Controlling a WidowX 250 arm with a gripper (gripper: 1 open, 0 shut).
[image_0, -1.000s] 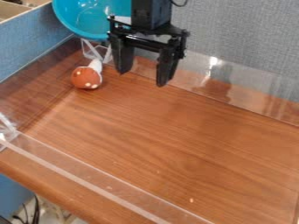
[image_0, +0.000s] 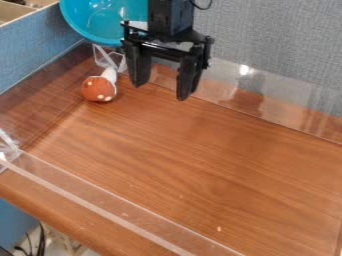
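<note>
My black gripper (image_0: 163, 72) hangs at the top centre over the wooden tray floor, its two fingers apart with nothing between them. Left of it a small toy with an orange, round head (image_0: 98, 88) and a pale stem lies near the back left. A turquoise round object (image_0: 91, 18) stands behind it, partly hidden by the arm.
Clear plastic walls (image_0: 281, 92) run along the back and front of the wooden surface (image_0: 214, 170). A blue padded side (image_0: 38, 68) is at the left. A clear plastic corner piece sits at the left edge. The middle and right are clear.
My gripper has shifted very slightly to the left; the objects look the same.
</note>
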